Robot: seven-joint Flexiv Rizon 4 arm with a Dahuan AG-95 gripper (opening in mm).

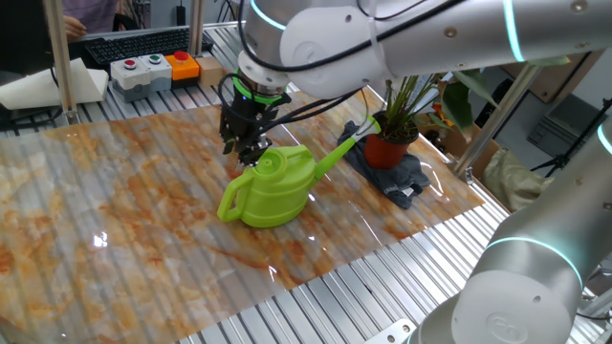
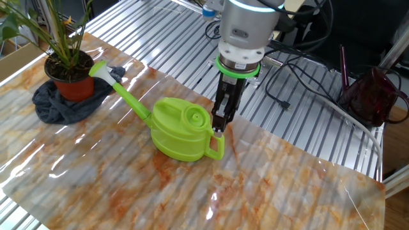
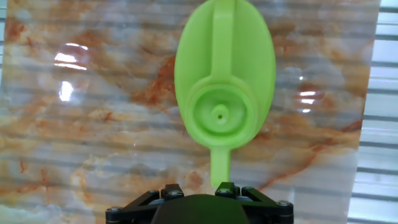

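A bright green watering can [image 1: 277,196] stands upright on the marbled sheet, its white-tipped spout [image 1: 359,137] toward the potted plant. In exterior view 2, my gripper [image 2: 220,124] points down close by the handle [image 2: 217,148] end of the can, slightly above it. The same gripper [image 1: 247,156] appears behind the can in exterior view 1. From the wrist, the can's round cap [image 3: 220,115] and top show ahead. The handle [image 3: 220,165] reaches back toward my fingers [image 3: 228,188], nearer the right one. The fingers stand apart with nothing seen gripped.
A plant in a terracotta pot [image 1: 386,151] stands on a dark cloth [image 1: 406,177] beyond the spout. Button boxes [image 1: 142,76] sit by the sheet's far edge. A dark red watering can [image 2: 374,96] is off to the side. Much of the marbled sheet [image 1: 105,201] is clear.
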